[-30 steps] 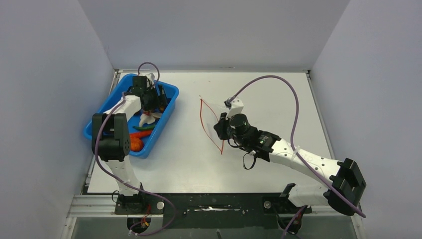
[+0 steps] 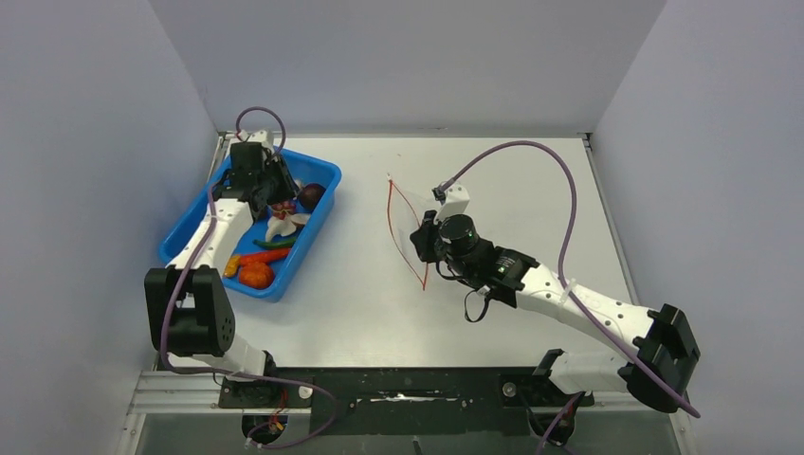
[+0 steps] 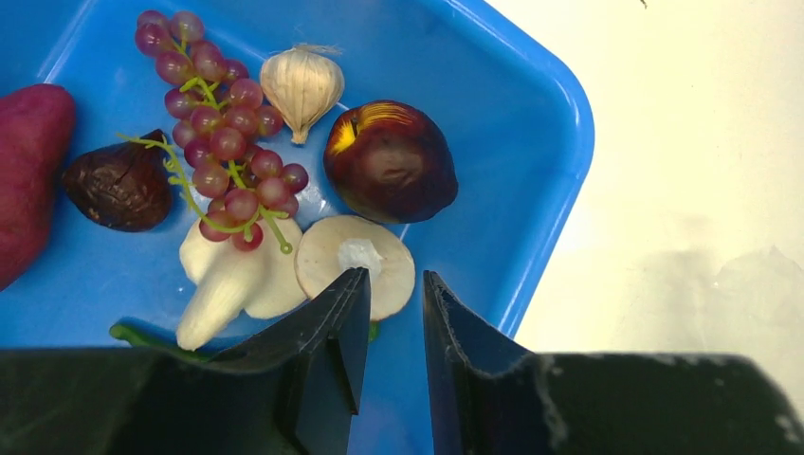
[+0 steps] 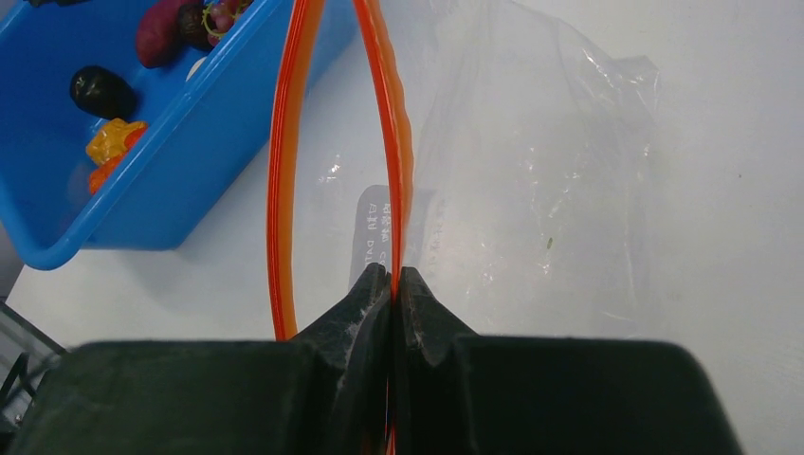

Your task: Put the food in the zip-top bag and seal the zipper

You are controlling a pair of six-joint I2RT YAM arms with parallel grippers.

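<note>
The blue bin (image 2: 313, 227) holds food: grapes (image 3: 228, 142), garlic (image 3: 301, 85), a dark round fruit (image 3: 390, 156), mushrooms (image 3: 213, 294), a sweet potato (image 3: 24, 175) and more. My left gripper is over the bin; its fingertips stand a little apart over a pale sliced piece, and whether anything is between them is unclear. The clear zip bag (image 4: 531, 190) lies on the table with its orange zipper (image 4: 284, 190) parted. My right gripper is shut on one strip of the zipper, holding the bag's edge.
White walls bound the table (image 2: 502, 180) at the back and sides. The table is clear behind and in front of the bag.
My left arm has pulled up and back toward the left from within the bin. The right arm and bag have shifted very slightly right.
</note>
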